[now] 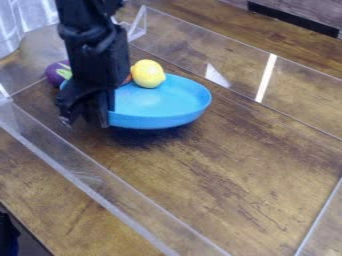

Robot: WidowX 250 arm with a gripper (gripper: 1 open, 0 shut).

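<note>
The black gripper (91, 100) hangs over the left side of a blue bowl (167, 104), its fingertips low at the bowl's near-left rim; it is shut, and nothing clear shows between its fingers. A yellow oval object (147, 73) rests at the back of the bowl, just right of the gripper. A purple object (56, 71) lies at the left behind the bowl, partly hidden by the gripper.
The wooden table (227, 180) is clear to the right and in front. Transparent walls edge the work area along the left, back and right.
</note>
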